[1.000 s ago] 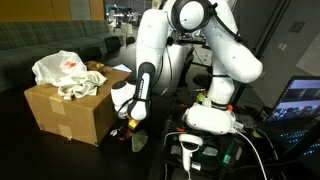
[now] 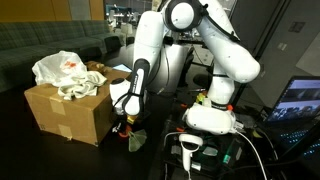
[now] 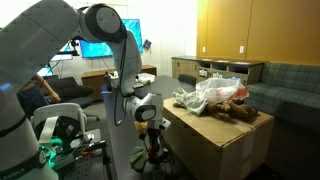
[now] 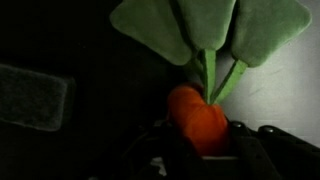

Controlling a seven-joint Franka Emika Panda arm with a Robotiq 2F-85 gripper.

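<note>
An orange toy carrot (image 4: 203, 125) with green felt leaves (image 4: 207, 25) lies at the bottom middle of the wrist view. My gripper is down at its orange body, with dark fingers on both sides. Shadow hides whether the fingers press on it. In exterior view 1 the gripper (image 2: 124, 124) is low over the dark tabletop, close to the box, with the green leaves (image 2: 138, 140) showing just to its right. From the other side, in exterior view 2, the leaves (image 3: 137, 158) appear beside the gripper (image 3: 156, 152).
A cardboard box (image 2: 68, 115) stands close beside the gripper, with white cloth or bags (image 2: 78, 82) on top. In the wrist view a dark grey block (image 4: 35, 97) lies to the left. Dark table surface is clear in front of the box.
My gripper has come slightly lower and to the left in exterior view 1. The green leaves have shifted a little. The box has stayed put.
</note>
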